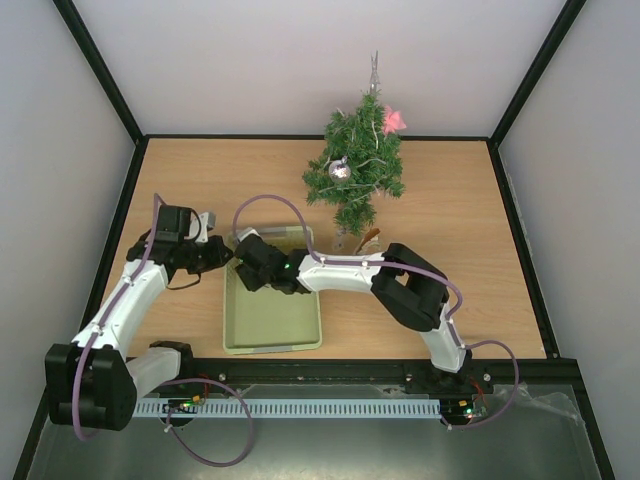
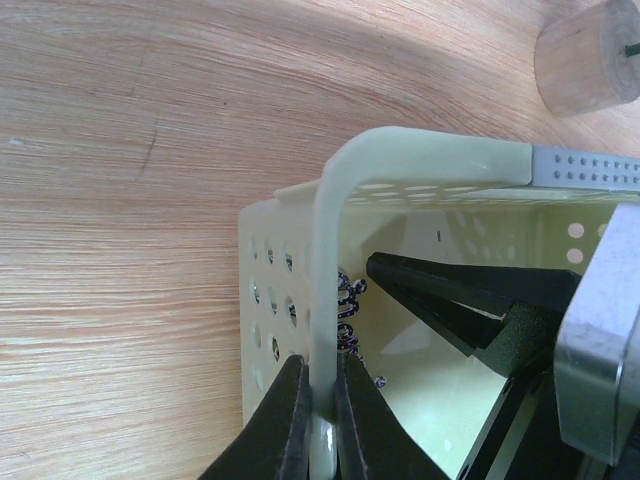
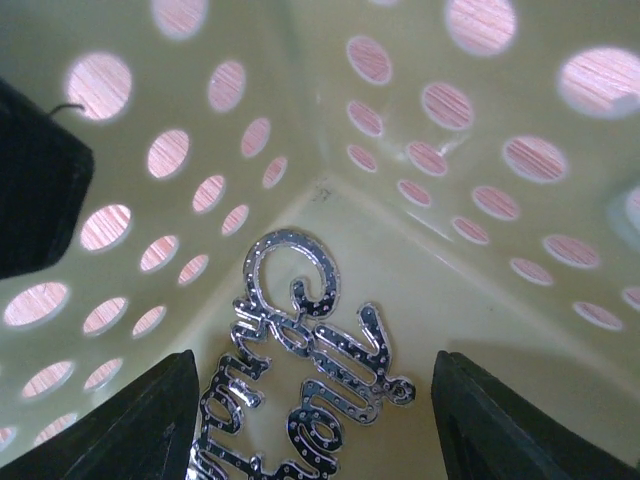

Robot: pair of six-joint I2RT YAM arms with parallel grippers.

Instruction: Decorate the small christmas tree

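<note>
The small christmas tree [image 1: 355,165] stands at the back, carrying a silver ball [image 1: 339,171], a pink bow [image 1: 393,121] and a silver topper [image 1: 374,75]. A pale green basket [image 1: 271,344] lies on the table in front of it. At the basket's left wall, my left gripper is shut on the rim. Inside, a silver glittery lettering ornament [image 3: 345,370] rests in a corner on the floor. Over it my right gripper stands open; the ornament lies below and between its fingers, not held. In the left wrist view the ornament is partly hidden behind the rim.
The tree's wooden base [image 2: 590,58] stands just beyond the basket. Perforated basket walls [image 3: 480,110] rise close around the right gripper. Bare table [image 1: 450,250] lies to the right and far left.
</note>
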